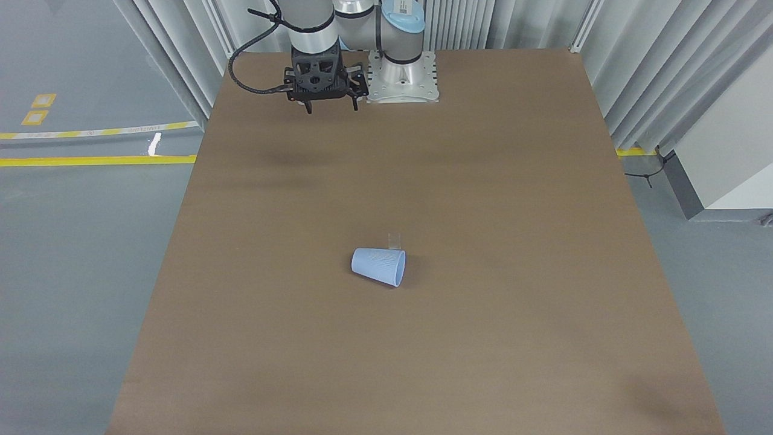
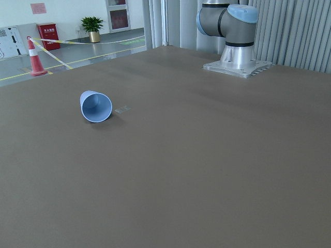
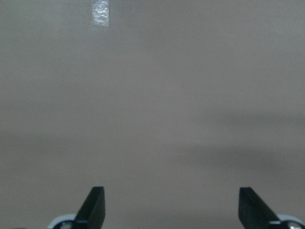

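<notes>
A light blue cup lies on its side on the brown table, near the middle in the front view; in the left view the cup shows its open mouth. My black gripper hangs over the back left of the table, well away from the cup. In the wrist view the gripper stands open, with only bare table between its fingers and no cup in sight.
A strip of clear tape is stuck just behind the cup. The rest of the table is clear up to the arm's base plate at the back edge.
</notes>
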